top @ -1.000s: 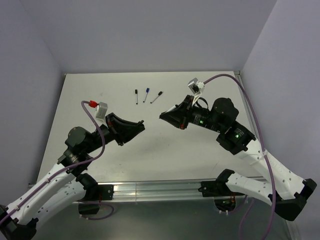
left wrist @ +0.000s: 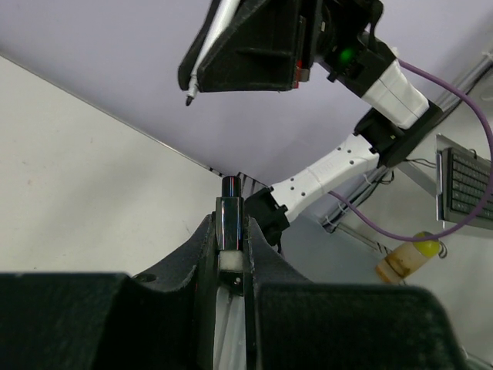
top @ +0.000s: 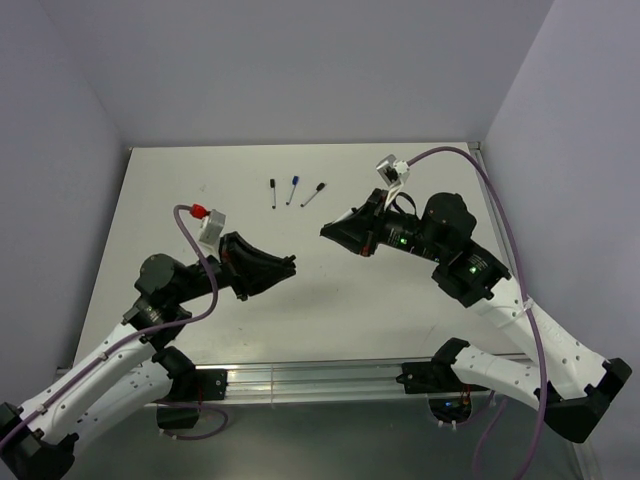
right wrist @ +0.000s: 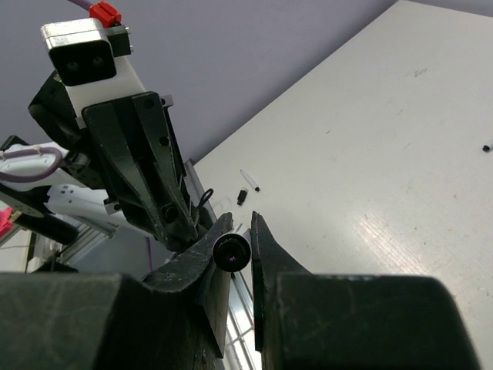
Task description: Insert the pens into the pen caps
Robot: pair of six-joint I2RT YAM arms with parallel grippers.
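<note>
My left gripper (top: 288, 265) is shut on a small black cap (left wrist: 230, 208), which sticks up out of its fingertips in the left wrist view. My right gripper (top: 327, 233) is shut on a white pen (left wrist: 212, 40) whose dark tip points down and clear of the fingers. From the right wrist view, only the round dark end of this pen (right wrist: 233, 251) shows between the fingers. Cap and pen are apart, with open air between the two grippers. In that same view the left gripper is above and left of a loose black cap (right wrist: 242, 196).
Three pens lie at the back of the white table: a black-ended one (top: 273, 194), a blue-ended one (top: 293, 190) and a slanted one (top: 313, 195). Beside the loose cap is a white pen (right wrist: 249, 180). The table's middle (top: 300, 300) is bare.
My left gripper has shifted slightly right and toward the table's front, closer to the right one. The right gripper has hardly moved. Both remain shut.
</note>
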